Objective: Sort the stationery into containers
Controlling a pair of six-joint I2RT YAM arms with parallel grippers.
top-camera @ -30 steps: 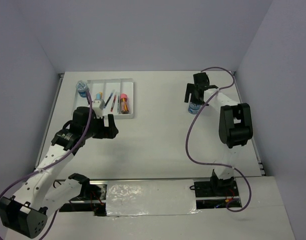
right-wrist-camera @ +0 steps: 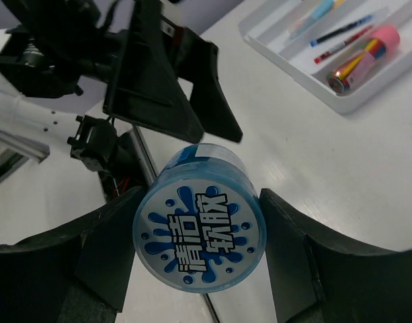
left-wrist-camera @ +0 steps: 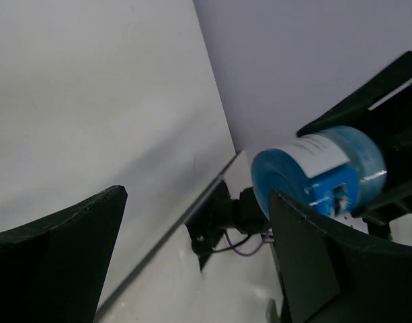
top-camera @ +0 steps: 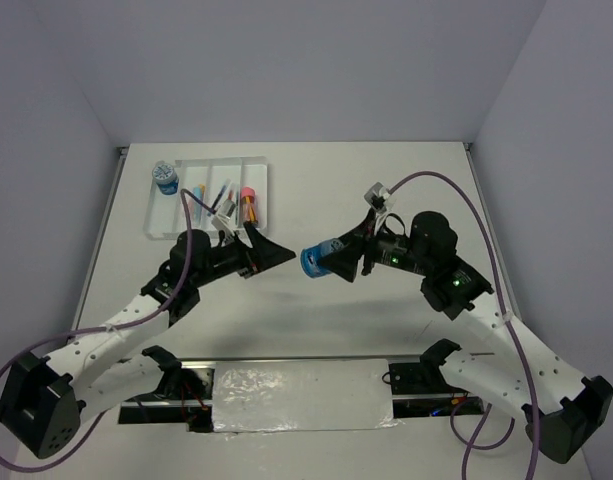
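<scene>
A blue-labelled cylindrical jar (top-camera: 314, 260) is held up over the middle of the table, on its side, with my right gripper (top-camera: 348, 262) shut on it. In the right wrist view, the printed round end of the jar (right-wrist-camera: 199, 235) faces the camera between the fingers. My left gripper (top-camera: 269, 260) is open and apart from the jar, facing its free end; the left wrist view has the jar (left-wrist-camera: 320, 171) near the right finger. A white divided tray (top-camera: 263, 180) at the back left holds pens (right-wrist-camera: 343, 28) and a pink-capped tube (right-wrist-camera: 364, 59).
A similar blue jar (top-camera: 165, 178) stands at the tray's back left corner. Side walls (top-camera: 551, 200) border the work area. The table's back right (top-camera: 376, 170) and front middle (top-camera: 296, 325) are clear.
My right gripper has carried the jar from the right side to the middle and tipped it sideways. The left arm has moved right, toward the jar.
</scene>
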